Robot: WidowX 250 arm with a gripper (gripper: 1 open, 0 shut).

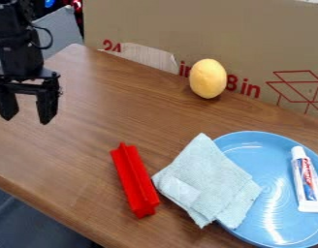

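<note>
My black gripper [27,105] hangs at the left edge above the wooden table, its two fingers apart with nothing between them. To its lower right lies a red plastic block [136,179]. A folded pale blue cloth [207,179] is beside the block, next to a blue plate [275,161] at the right. A toothpaste tube [306,179] lies on the plate. A yellow egg-shaped object [208,78] stands at the back of the table.
A cardboard sheet [162,24] with red print walls off the back of the table. The middle and left of the table [116,107] are clear. The front left edge drops to a dark floor.
</note>
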